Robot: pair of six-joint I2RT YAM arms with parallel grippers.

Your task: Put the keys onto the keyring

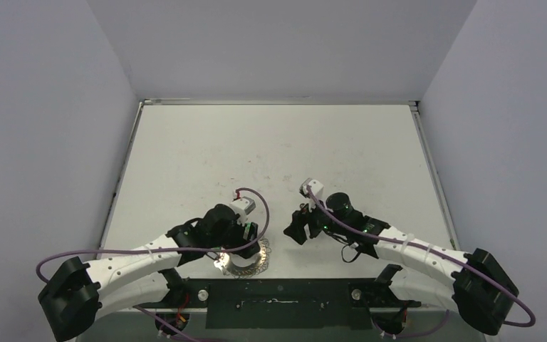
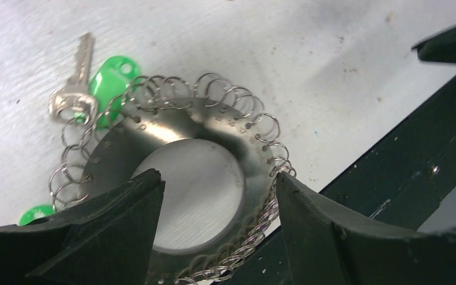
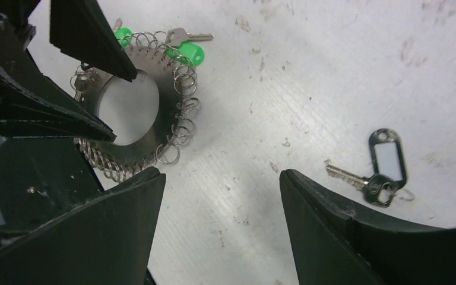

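A metal ring plate (image 2: 113, 155) carrying small split rings lies at the table's front. A silver key (image 2: 77, 89) and green tag (image 2: 111, 83) touch its rim; another green tag (image 2: 35, 212) is partly hidden. In the right wrist view, a dark-headed key (image 3: 375, 191) lies with a clear-window tag (image 3: 387, 155). My left gripper hangs over the plate, fingers apart, nothing between them. My right gripper stands to the plate's right above bare table, open and empty.
The white table (image 1: 271, 135) is clear behind both arms. Its dark front edge (image 1: 278, 303) runs just beside the plate. Walls stand at the sides and back.
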